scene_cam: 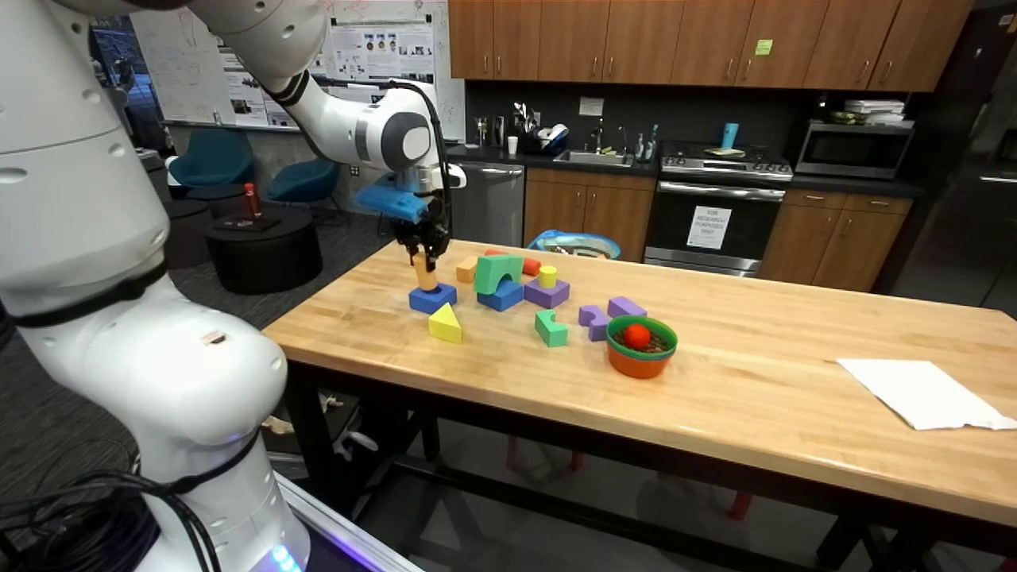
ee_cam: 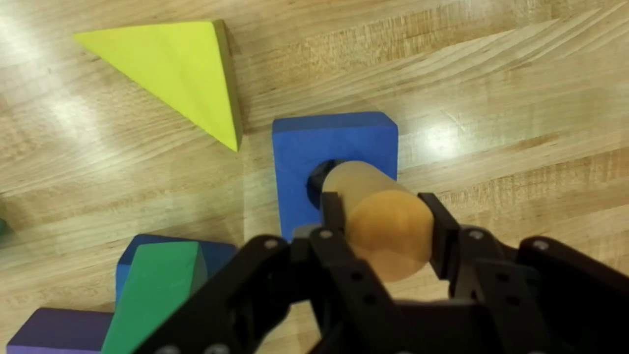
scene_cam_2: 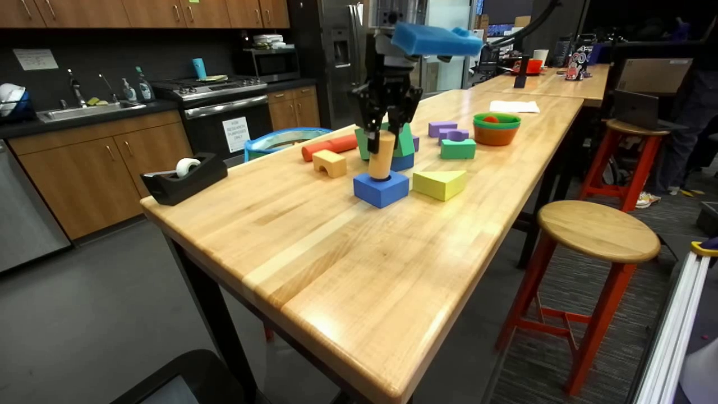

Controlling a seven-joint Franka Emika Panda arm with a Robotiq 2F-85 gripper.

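My gripper is shut on an orange wooden cylinder [ee_cam: 389, 230], one finger on either side of it. Beneath the cylinder is a blue block [ee_cam: 300, 141], lying flat on the table. In the wrist view a dark round hole shows in the block's top, just beside the cylinder's lower end. The cylinder [scene_cam_2: 382, 156] stands nearly upright over that block [scene_cam_2: 381, 191] in the second exterior view, its lower end at the block's top. Whether its end is inside the hole or only above it, I cannot tell.
A yellow triangular block [ee_cam: 177, 71] lies close by. Green arch [scene_cam: 497, 272] on a blue block, purple block [scene_cam: 546, 294] with a yellow cylinder, and nested bowls [scene_cam: 641, 357] stand farther along. The near table end [scene_cam_2: 289, 256] is bare except for a black tape dispenser.
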